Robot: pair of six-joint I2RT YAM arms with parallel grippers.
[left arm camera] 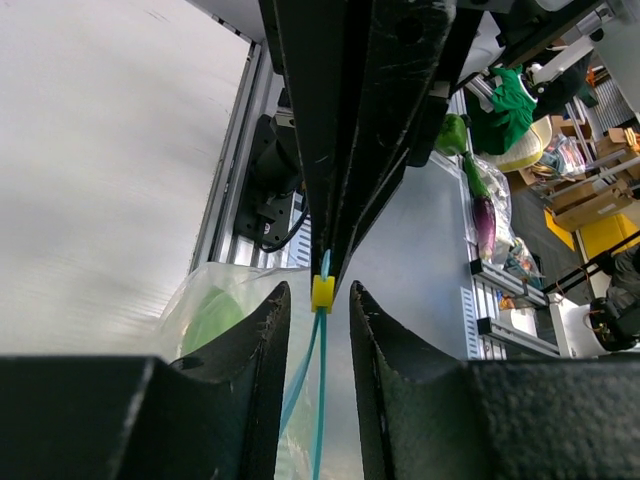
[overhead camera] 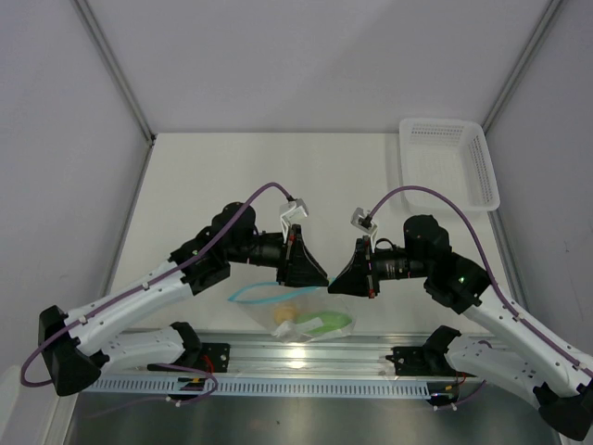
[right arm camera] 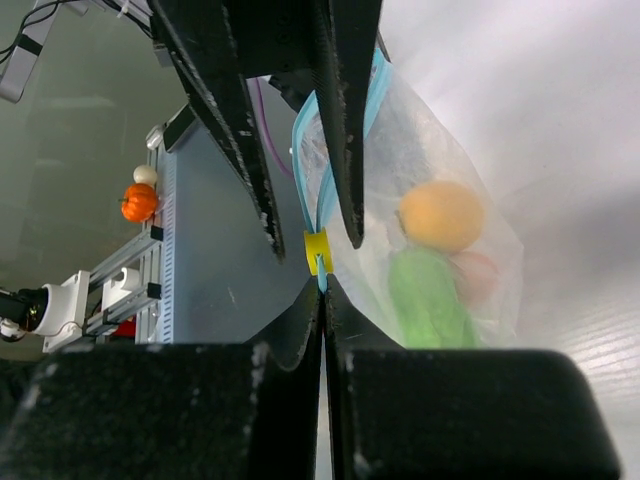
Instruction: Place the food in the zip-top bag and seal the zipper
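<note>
The clear zip bag (overhead camera: pixel 310 324) with a blue zipper strip and yellow slider lies at the front middle; inside it are an orange round food (right arm camera: pixel 440 215), a green item (right arm camera: pixel 430 295) and a pinkish one. My right gripper is shut on the end of the blue zipper, just by the yellow slider (right arm camera: pixel 316 248). My left gripper is part open, its fingers either side of the slider and zipper, close to the right gripper's tips.
A white plastic basket (overhead camera: pixel 445 162) stands at the back right of the table. The back and left of the table are otherwise clear. The metal rail runs along the front edge.
</note>
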